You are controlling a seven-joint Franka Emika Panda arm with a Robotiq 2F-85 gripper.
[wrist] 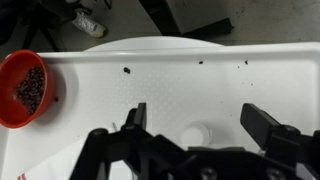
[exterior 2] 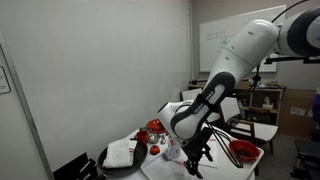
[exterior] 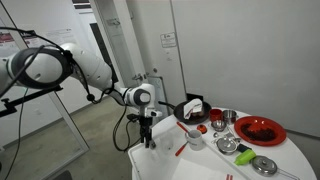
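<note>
My gripper stands open in the wrist view, its black fingers [wrist: 131,122] wide apart over a white tray [wrist: 90,85]. A small pale round object [wrist: 196,133], perhaps clear or white, is on the tray between and slightly below the fingertips; its lower part is hidden by the gripper body. In exterior view 1 the gripper [exterior: 147,142] is low at the tray's near left corner, close to the small grey object there. Contact cannot be made out at this size.
A red bowl of dark bits [wrist: 36,88] stands at the tray's left in the wrist view. Further along the table are a white mug [exterior: 196,141], a black pan [exterior: 188,118], a wide red dish [exterior: 260,129], a green item [exterior: 245,157] and a lidded pan [exterior: 264,165].
</note>
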